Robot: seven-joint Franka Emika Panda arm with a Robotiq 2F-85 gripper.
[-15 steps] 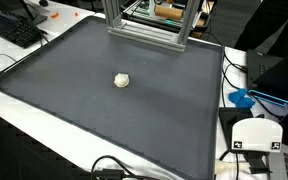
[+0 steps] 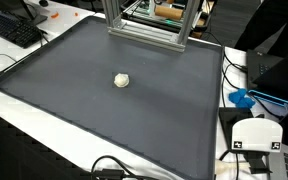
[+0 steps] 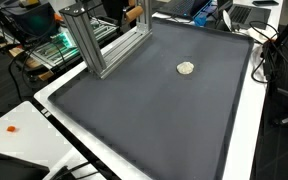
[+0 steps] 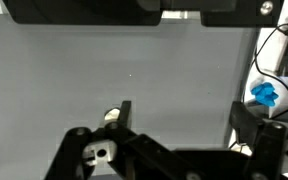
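A small round cream-coloured object point(image 2: 121, 80) lies alone on the grey mat point(image 2: 164, 110). It also shows in exterior view 2 as a pale disc point(image 3: 185, 68) towards the mat's far side. In the wrist view my gripper is open wide, with only bare mat visible between its fingers. The cream object point(image 4: 111, 115) appears just left of the left finger, partly covered by the gripper's dark parts. The gripper looks to be well above the mat, touching nothing. Neither exterior view shows the fingers clearly.
A pale metal frame point(image 2: 146, 36) stands at the mat's back edge. Beyond the mat are a keyboard point(image 2: 16, 30), a blue crumpled item point(image 2: 242, 98), a white device point(image 2: 256, 135) and loose black cables. Most of the mat is clear.
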